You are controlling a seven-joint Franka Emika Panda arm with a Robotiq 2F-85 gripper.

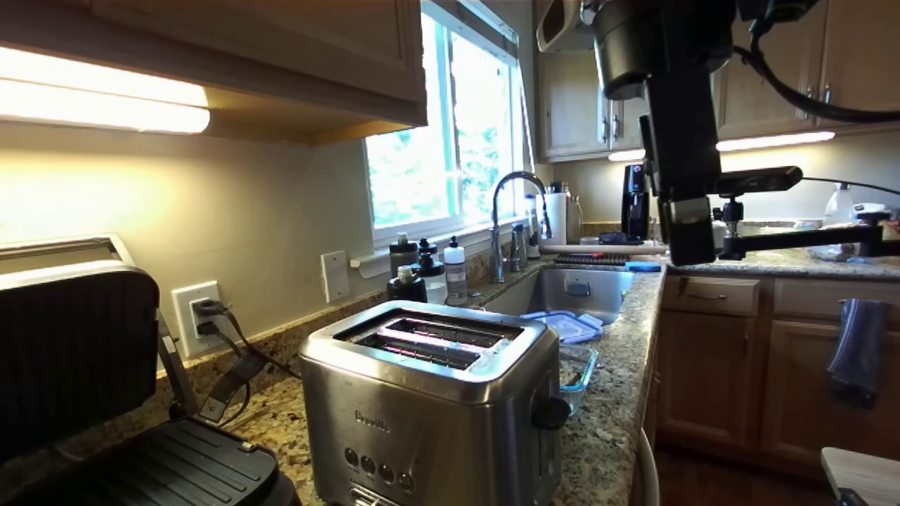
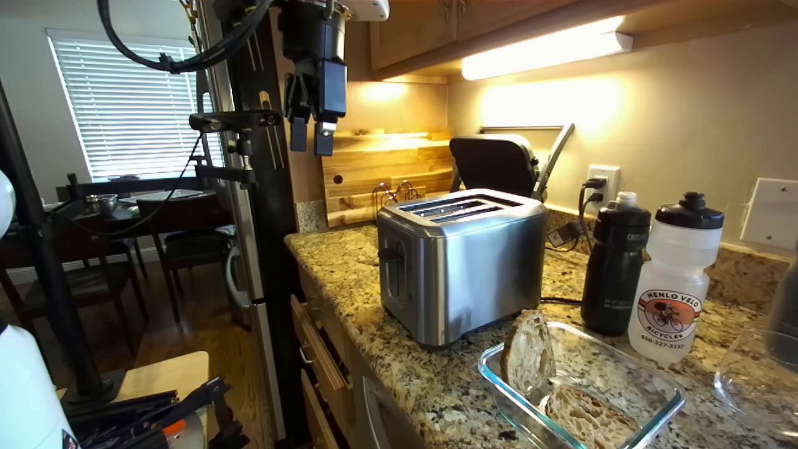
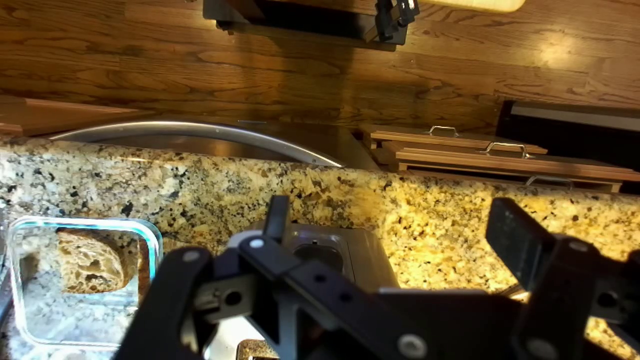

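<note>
A steel two-slot toaster stands on the granite counter. Both slots look empty from exterior view 1, and its side lever sits fairly high on its track. Beside it, a glass container holds two slices of bread; one slice leans up on the near wall, the other lies lower. My gripper is open, its fingers wide apart with nothing between them. In exterior view 2 the gripper hangs higher than the toaster, pointing down, apart from everything. Its own parts hide much of the toaster in the wrist view.
An open contact grill is on the toaster's other side. Water bottles line the wall behind the container. A drawer stands partly pulled out under the counter edge. The counter's front strip is bare.
</note>
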